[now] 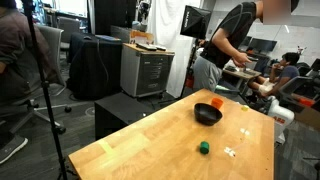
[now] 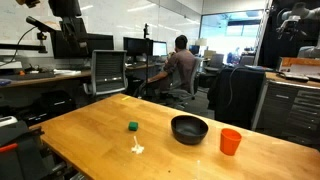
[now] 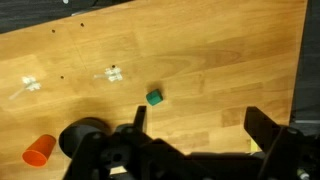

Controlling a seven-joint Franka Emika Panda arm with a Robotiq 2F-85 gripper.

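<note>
My gripper stands open over the table, with its two black fingers wide apart and nothing between them. A small green block (image 3: pixel 154 97) lies on the wood, beyond the left finger in the wrist view. To the lower left is a black bowl (image 3: pixel 72 136), partly covered by the gripper's body, with an orange cup (image 3: pixel 39 151) beside it. In exterior view 2 the green block (image 2: pixel 133 126) lies left of the bowl (image 2: pixel 189 129), and the cup (image 2: pixel 230 142) stands upright to the bowl's right. The bowl looks empty there.
White scraps (image 3: pixel 113 73) lie flat on the wooden table (image 3: pixel 225 60), one of them (image 2: pixel 137 146) near the block. A yellow bit (image 3: pixel 255 147) shows by the right finger. Much of the tabletop is bare. A person (image 1: pixel 232 45) stands at the table's far side.
</note>
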